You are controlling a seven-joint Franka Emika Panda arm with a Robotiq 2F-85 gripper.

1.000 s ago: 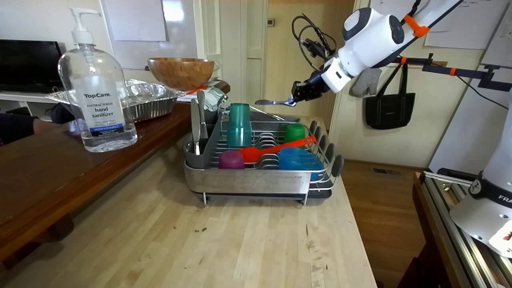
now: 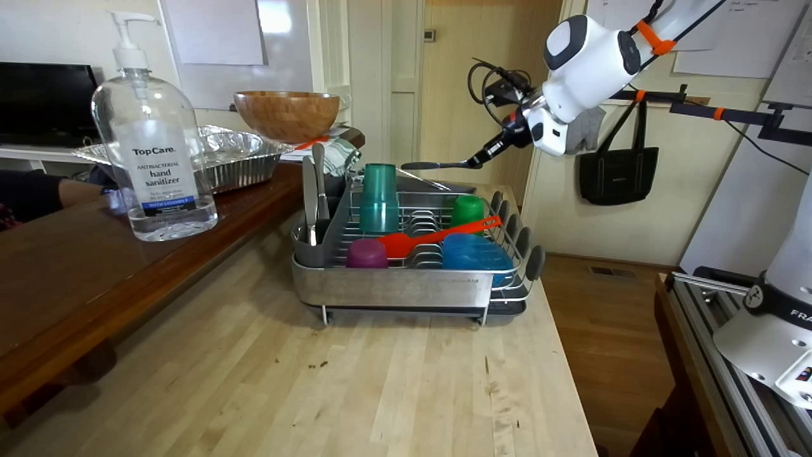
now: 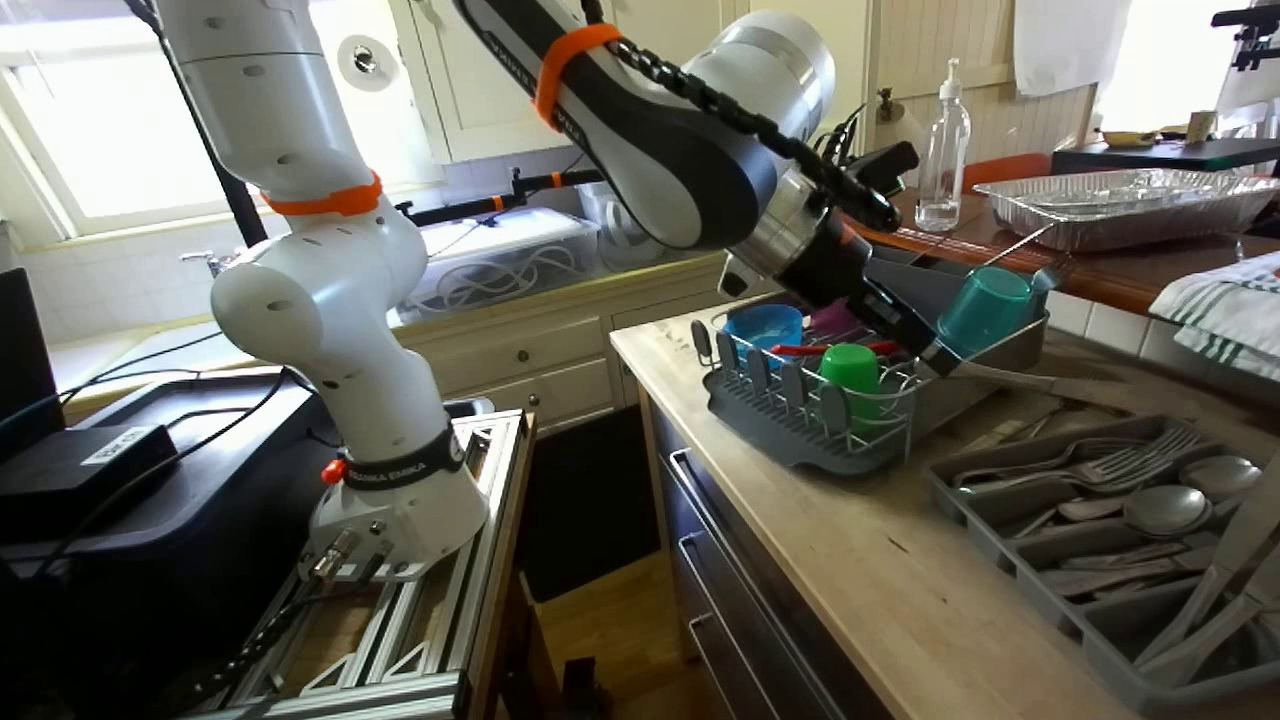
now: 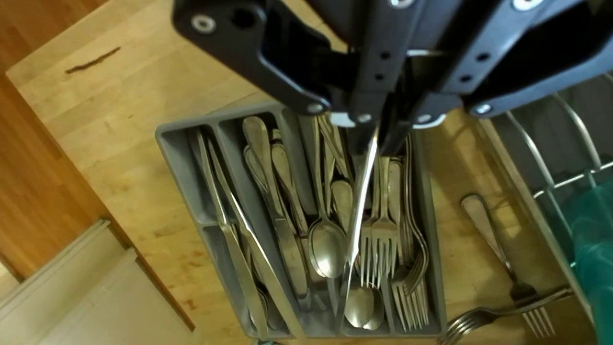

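My gripper is shut on the end of a long silver table knife [image 4: 360, 201], whose blade points away from the fingers. Beneath it in the wrist view lies the grey cutlery tray [image 4: 182, 183], with knives, spoons and forks in separate compartments. The knife overlaps the spoon and fork side there; its exact height is hard to judge. From exterior view 1, the gripper [image 2: 475, 162] appears behind the dish rack with the knife [image 2: 434, 165] roughly level, pointing left. Exterior view 2 shows the gripper [image 3: 941, 356] by the rack's corner, beyond the tray [image 3: 1002, 546].
The dish rack [image 2: 392, 288] holds a teal cup [image 2: 379, 199], a green cup [image 2: 467, 208], a blue bowl [image 2: 476, 254], a purple cup [image 2: 366, 254] and a red utensil [image 2: 415, 241]. Loose forks [image 4: 494, 235] lie between tray and rack. The counter's front [image 2: 365, 388] is clear.
My gripper has turned about its wrist, and its cables hang lower and further right. The knife stays held, looks darker from this side, and has barely shifted.
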